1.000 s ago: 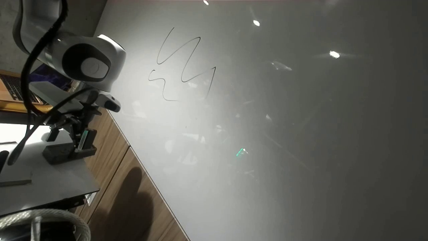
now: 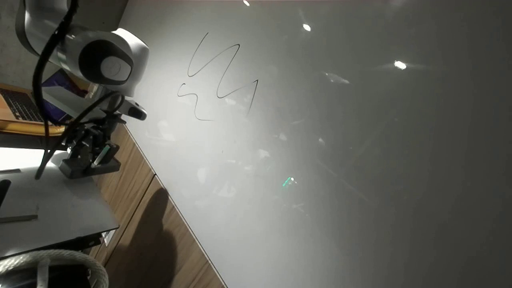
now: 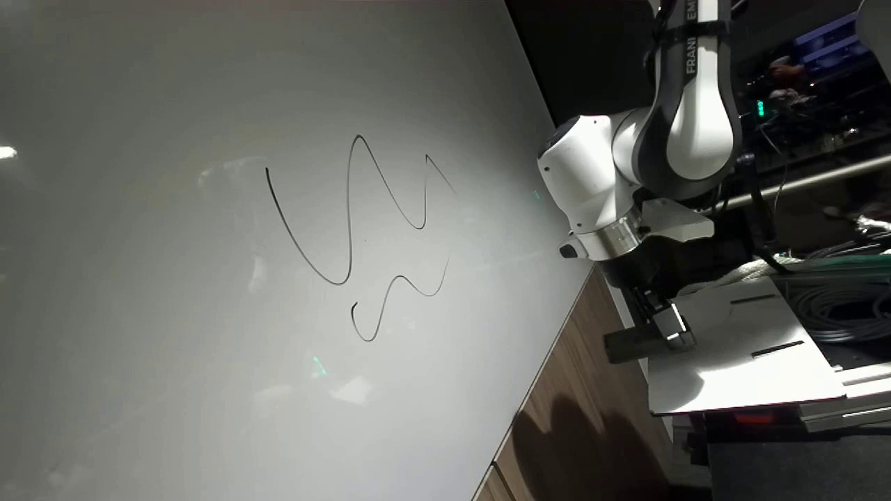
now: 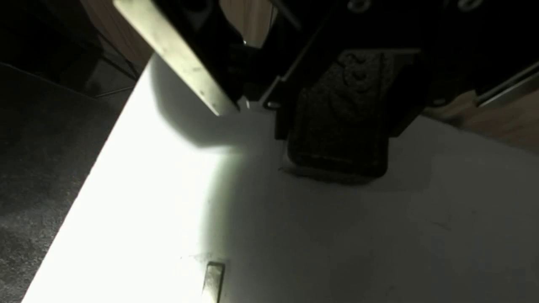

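Observation:
A dark block-shaped eraser (image 4: 337, 136) is pinched in my gripper, with fingers on both of its sides in the wrist view. In exterior view 1 the eraser (image 2: 79, 169) hangs below the gripper, near the grey plate's upper right edge. Exterior view 2 shows the eraser (image 3: 628, 344) sticking out to the left of the fingers. Two wavy black lines (image 3: 349, 209) run across the whiteboard (image 3: 167, 292), with the gripper off to one side of it.
Beneath the gripper lies a pale plate (image 3: 752, 367) with dark slots. A wooden strip (image 2: 149, 216) borders the whiteboard. A cable (image 2: 45, 72) hangs along the arm, and a rope-wrapped ring (image 2: 62, 254) stands in the lower left corner. Most of the whiteboard is unobstructed.
In exterior view 1 the gripper and the eraser have risen and shifted slightly right. The fingers, apart earlier, have come closer together. Both black lines look the same.

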